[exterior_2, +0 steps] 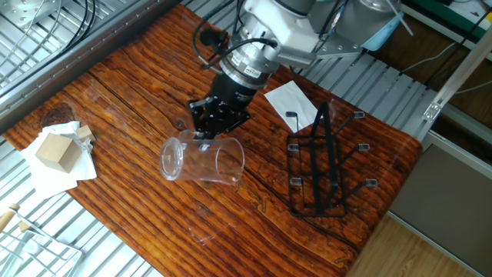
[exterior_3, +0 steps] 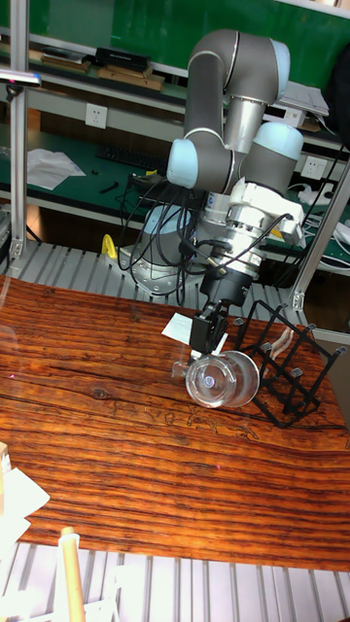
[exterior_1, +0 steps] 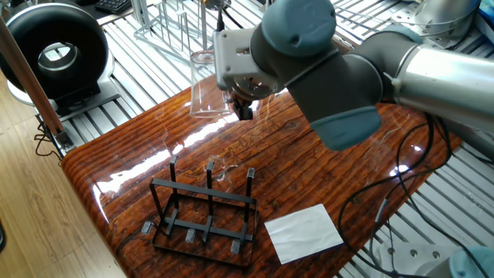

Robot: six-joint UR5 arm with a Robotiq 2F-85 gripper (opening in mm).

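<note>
A clear glass mug hangs off the table, tipped onto its side in exterior view 2, with my gripper shut on it at its handle side. The fingers hide most of the handle. Exterior view 1 has the mug just left of the dark gripper. In exterior view 3 the round end of the mug faces the camera, below the gripper. A black wire rack with upright prongs stands on the wooden table, apart from the mug.
A flat white sheet lies beside the rack. At the other end of the table, wooden blocks rest on white paper. Cables droop from the arm. Bare wood spreads across the middle of the table.
</note>
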